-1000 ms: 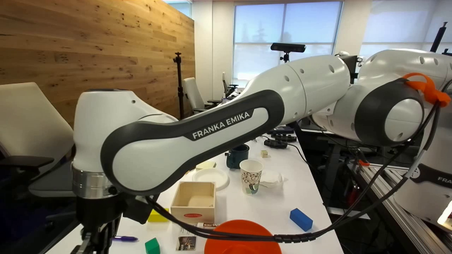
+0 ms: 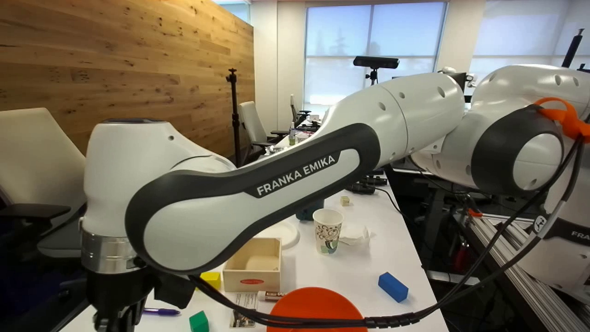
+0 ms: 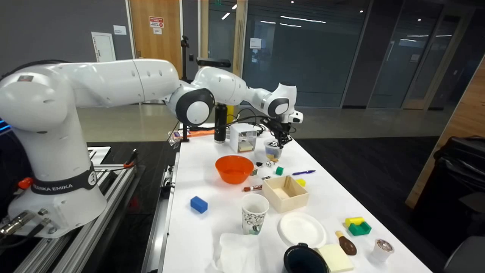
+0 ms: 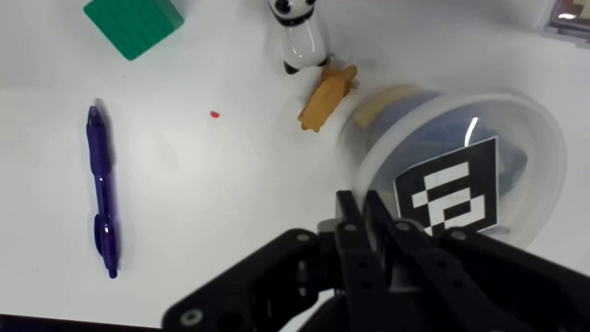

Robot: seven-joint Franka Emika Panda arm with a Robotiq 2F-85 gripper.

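A clear plastic tub (image 4: 517, 221) with a black-and-white marker on its lid stands on the white table. In the wrist view my gripper is shut on the near-left part of its pale rim, one dark finger on either side. The far view shows the gripper (image 3: 280, 144) over the tub (image 3: 272, 151), which seems to rest on the table. Bluish and tan contents show dimly through the wall. Close beside it lie a small orange-brown animal figure (image 4: 326, 99) and a panda figure (image 4: 304, 41).
A green block (image 4: 135, 25) and a purple pen (image 4: 103, 188) lie in front of the tub and to its right. Behind it is a clear-fronted box (image 3: 245, 141). An orange bowl (image 3: 234, 169), a wooden box (image 3: 285, 195) and a paper cup (image 3: 254, 214) occupy the middle of the table.
In exterior view 1 the arm has come slightly nearer the front, taking the hand with it. The table objects visible in both frames have stayed put.
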